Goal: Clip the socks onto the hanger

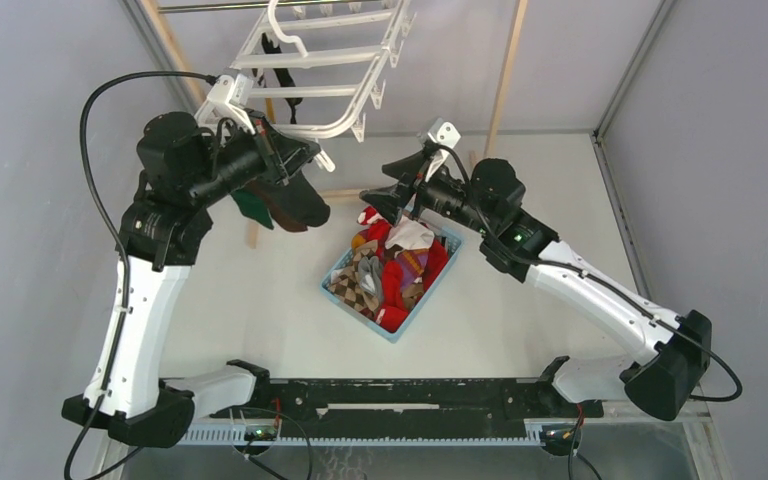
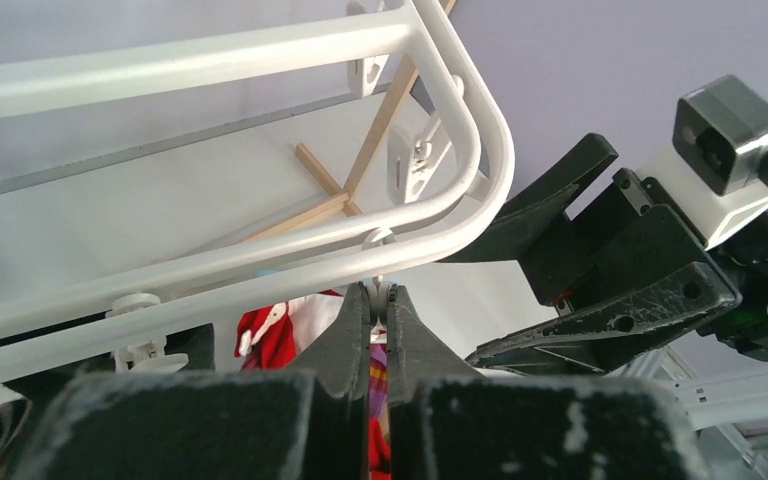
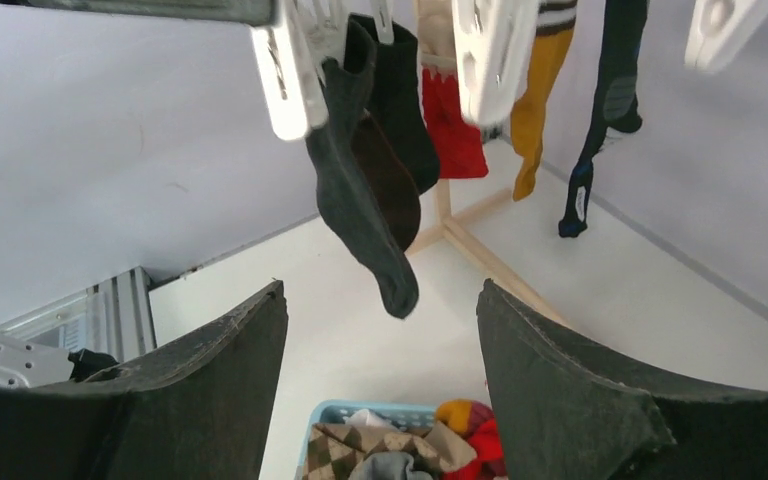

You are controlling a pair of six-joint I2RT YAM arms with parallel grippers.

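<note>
The white hanger (image 1: 305, 60) hangs at the top left, with several clips along its bars. At its near corner my left gripper is shut on a white clip (image 3: 290, 80), just below the rail. From the next clip along a dark grey sock (image 3: 360, 210) hangs down; its upper end is partly hidden by the clip. My right gripper (image 1: 374, 183) stands open to the right of the clip, apart from it, nothing between its fingers. In the left wrist view its black fingers (image 2: 600, 320) show beside the rail corner.
Other socks hang behind: a red one (image 3: 455, 125), a mustard one (image 3: 540, 100) and a black one (image 3: 610, 90). Below stands a blue basket (image 1: 390, 336) full of socks. Wooden poles (image 1: 505, 80) stand behind. The table's right side is clear.
</note>
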